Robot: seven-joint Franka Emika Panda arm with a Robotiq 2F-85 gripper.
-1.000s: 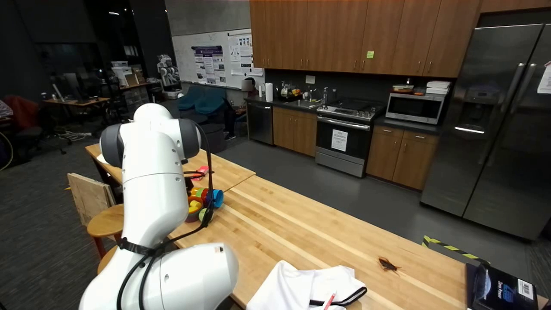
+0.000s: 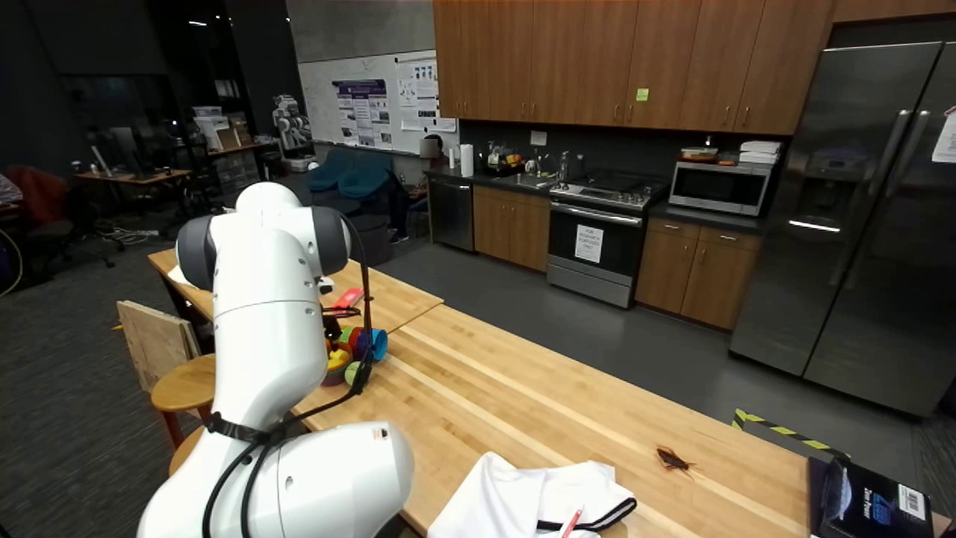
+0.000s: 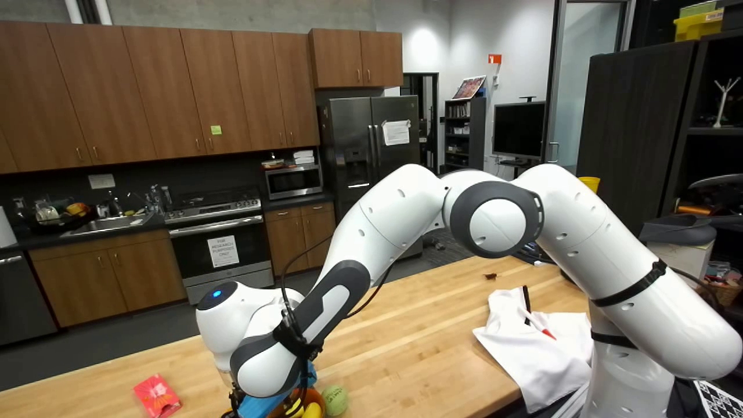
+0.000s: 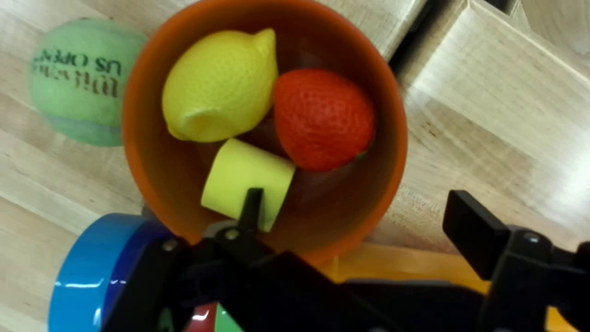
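Note:
In the wrist view an orange bowl (image 4: 387, 182) holds a yellow lemon (image 4: 218, 88), a red strawberry (image 4: 323, 119) and a short yellow block (image 4: 238, 171). My gripper is open over the bowl's near side, nothing held between its fingers. The left finger overlaps the yellow block in this view; whether they touch, I cannot tell. Beyond the bowl's right rim, over the table, is the right finger (image 4: 470, 229). A green tennis ball (image 4: 83, 83) rests left of the bowl. In exterior view 2 the bowl (image 3: 317, 398) is partly hidden by the arm.
A blue cup (image 4: 91, 271) stands close to the bowl's lower left, with other coloured pieces partly under the gripper. A red packet (image 3: 157, 396) lies to the left in exterior view 2. White cloth (image 2: 529, 493) covers the table's near edge; much of the wooden tabletop (image 2: 538, 403) is clear.
The arm's far end has shifted slightly, and the dark gripper now sits a little lower over the cups and bowl. The things on the table look unmoved.

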